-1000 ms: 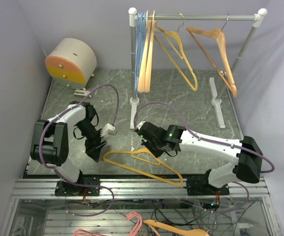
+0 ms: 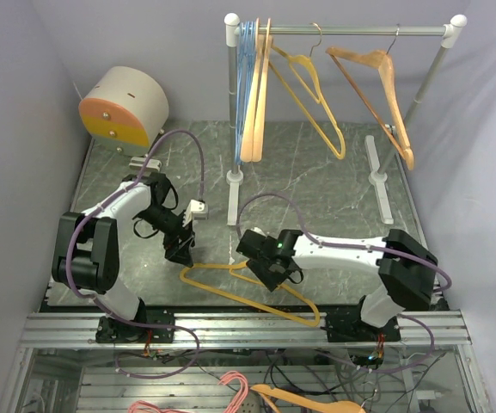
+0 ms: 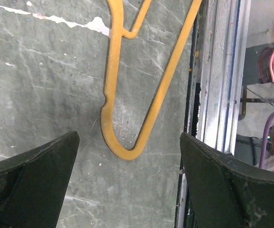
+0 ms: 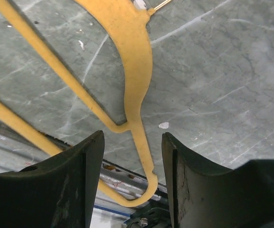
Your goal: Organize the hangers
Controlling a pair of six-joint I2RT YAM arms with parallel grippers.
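A yellow hanger lies flat on the grey marble surface at the front, with one rounded end between and beyond the open fingers of my left gripper. My right gripper hangs open over the other half, where the bar joins the shoulder; nothing is held in either. A metal rack at the back carries blue hangers, pale wooden ones, a yellow one and a wooden one.
A rounded cream box stands at the back left. Below the front rail, pink hangers and another yellow hanger lie among cables. The surface under the rack is clear apart from its feet.
My left gripper has moved right toward the hanger's end. My right gripper has moved slightly toward the front, lower over the hanger. The hanger lies where it was.
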